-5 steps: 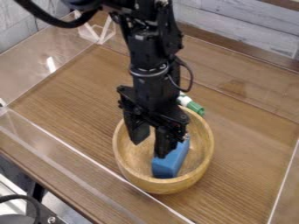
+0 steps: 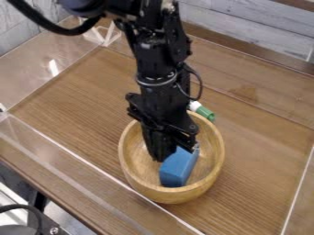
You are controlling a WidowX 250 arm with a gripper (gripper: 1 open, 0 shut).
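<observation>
My black gripper [image 2: 164, 138] reaches down over a pale wooden bowl [image 2: 135, 174] in the middle of the view, its tip low inside the bowl's back half. A blue block [image 2: 178, 170] lies in the right part of the bowl, just below and right of the gripper. The gripper looks shut, with nothing seen between its fingers, though the tips are dark and hard to make out.
A small green-and-white object [image 2: 203, 112] lies on the wooden table [image 2: 68, 110] behind the bowl, close to the arm. The table is largely clear to the left and right. A white wall stands at the back left.
The gripper has shifted slightly within the bowl over the last second, its tip staying near the blue block. The block and bowl look almost unmoved.
</observation>
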